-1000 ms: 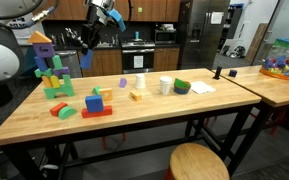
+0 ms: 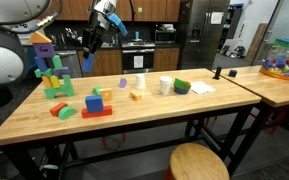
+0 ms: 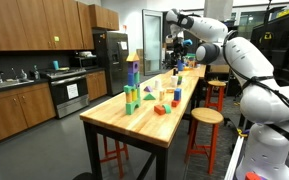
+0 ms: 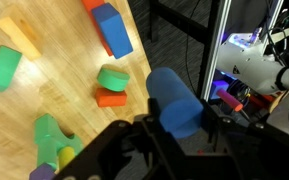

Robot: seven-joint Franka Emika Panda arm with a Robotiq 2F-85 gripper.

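Observation:
A blue block [image 2: 87, 63] hangs above the table in exterior view 1, with my gripper [image 2: 88, 50] shut on it. It is right of a tower of stacked blocks [image 2: 55, 80], green low down and purple near the top. From the wrist, the blue block [image 4: 174, 103] points toward the camera between the dark fingers, hiding what lies directly beneath. On the table below, another blue block [image 4: 112, 27] rests on a long red block [image 2: 97, 113]. A green piece [image 4: 113, 78] and a red piece [image 4: 109, 98] lie side by side near the table edge.
Yellow blocks [image 2: 136, 95] lie mid-table. Toward the back are white cups [image 2: 166, 84], a green bowl [image 2: 182, 87] and white paper [image 2: 203, 88]. A round stool [image 2: 197, 162] stands in front. The table's right end is mostly clear.

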